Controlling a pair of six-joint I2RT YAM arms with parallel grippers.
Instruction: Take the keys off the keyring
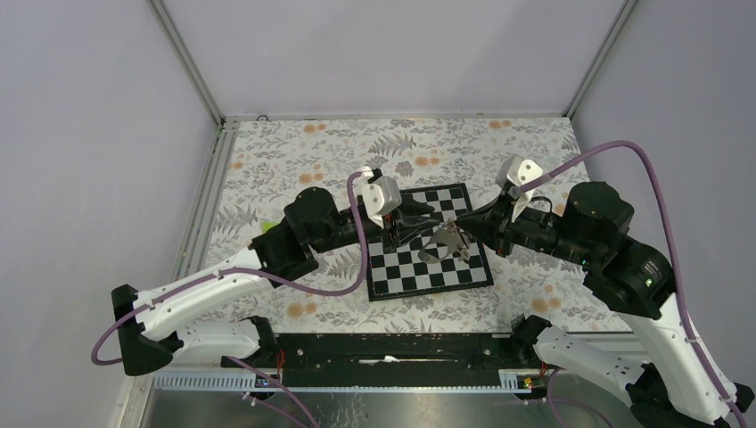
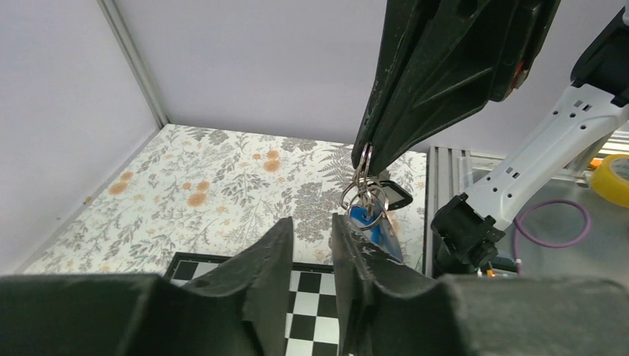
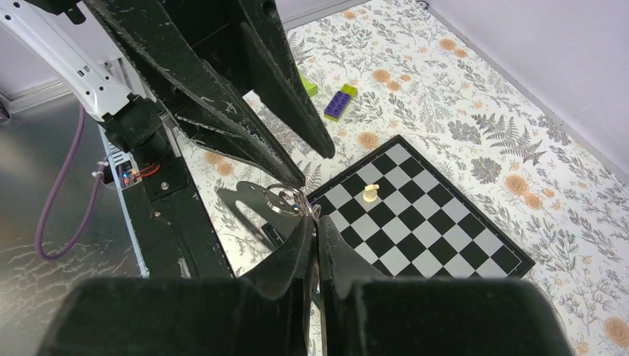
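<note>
The keyring (image 2: 365, 174), a bunch of thin metal loops, hangs from the tips of my right gripper (image 1: 456, 221), which is shut on it. In the left wrist view a blue piece (image 2: 362, 216) and a black-edged piece (image 2: 397, 195) hang among the loops. A grey, flat key-like piece (image 3: 256, 211) hangs to the left in the right wrist view. Facing the ring from the left, my left gripper is partly open with nothing between its fingers. One of its fingertips (image 3: 300, 179) appears very close to a loop (image 3: 280, 194); contact cannot be told.
Below the grippers lies a chessboard (image 1: 417, 282) with a small pale piece (image 3: 370, 193) on it. A purple brick (image 3: 337, 105) rests beyond the board's far side in the right wrist view. Patterned table surface (image 1: 312, 160) around the board is mostly free.
</note>
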